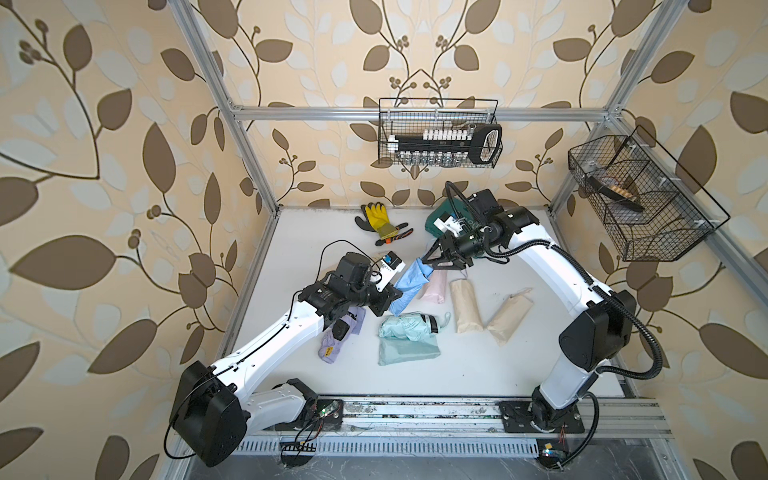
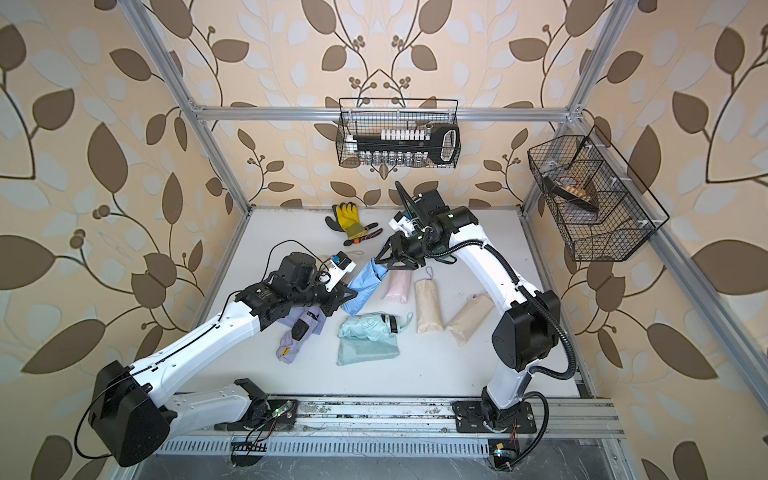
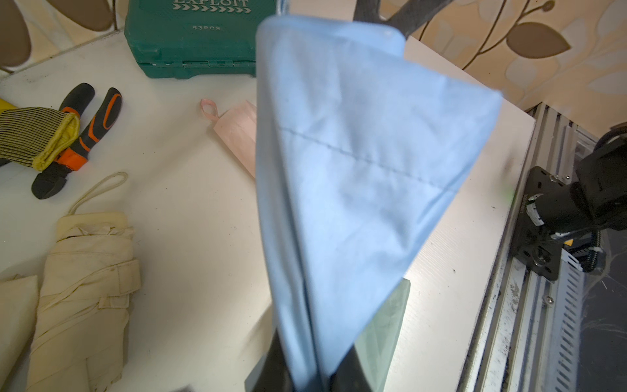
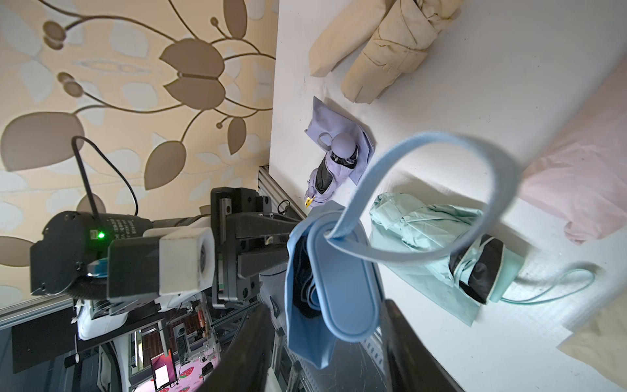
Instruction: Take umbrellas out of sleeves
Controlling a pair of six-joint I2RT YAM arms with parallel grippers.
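Observation:
A light blue sleeved umbrella [image 1: 412, 284] [image 2: 366, 284] is held in the air by my left gripper [image 1: 385, 297], shut on it; in the left wrist view its sleeve [image 3: 359, 163] fills the middle. The right wrist view shows the umbrella's flat end cap [image 4: 343, 287] and strap inside the sleeve's mouth. My right gripper [image 1: 441, 254] is at that upper end, fingers apart around the cap, part open. On the table lie a mint umbrella [image 1: 408, 326] on its sleeve, a lilac umbrella [image 2: 296, 340], three beige umbrellas [image 2: 428, 304] [image 2: 468, 320] and a pink one [image 2: 397, 285].
At the back lie yellow gloves [image 2: 346, 217], pliers [image 2: 360, 237] and a green case [image 3: 196, 45]. Wire baskets [image 1: 438, 133] [image 1: 640, 192] hang on the back and right frames. The table's far left is fairly clear.

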